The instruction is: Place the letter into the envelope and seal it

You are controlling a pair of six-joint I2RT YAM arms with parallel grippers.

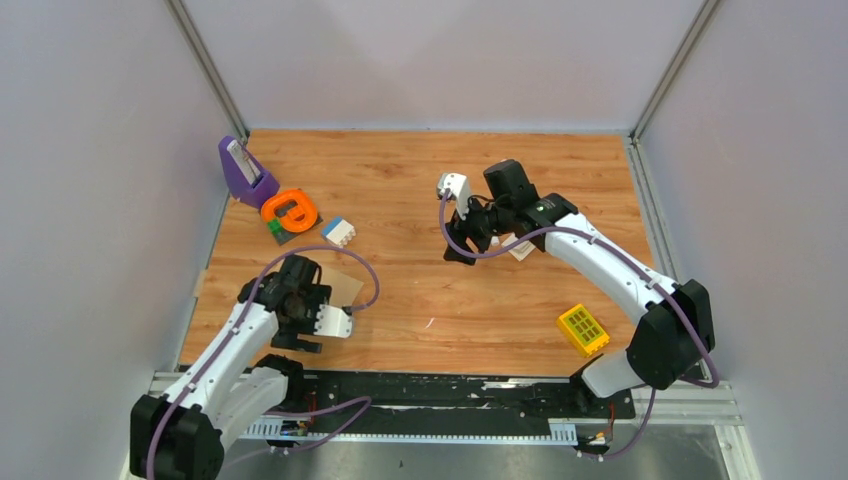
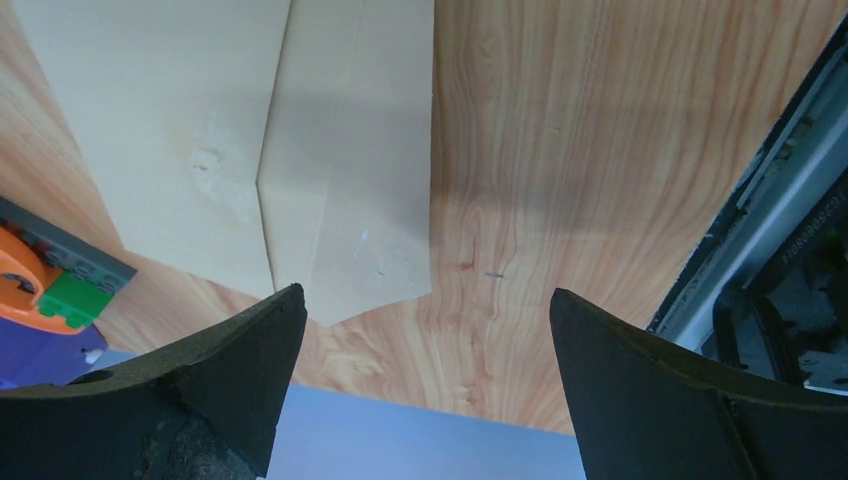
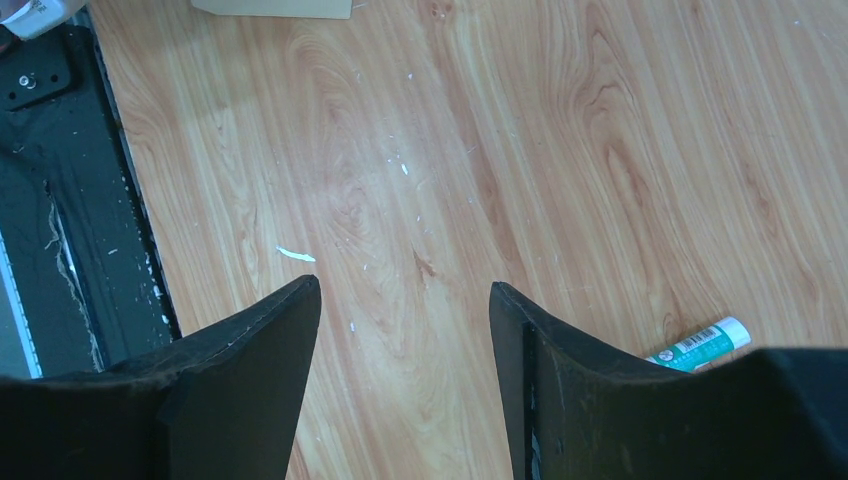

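Observation:
A kraft envelope (image 2: 190, 130) with a creased flap strip (image 2: 355, 180) lies on the table at front left, partly hidden under my left arm in the top view. My left gripper is open just over it, fingertips near the flap's end, nothing between them. My right gripper hangs open over bare wood at centre right. A white paper (image 1: 520, 250), possibly the letter, lies partly hidden behind the right arm.
Orange-and-green toy (image 1: 290, 210), purple holder (image 1: 245, 170) and white-blue block (image 1: 338, 232) stand at left. A yellow block (image 1: 582, 328) sits front right, a glue stick (image 3: 700, 345) near the right gripper. Centre and back are clear.

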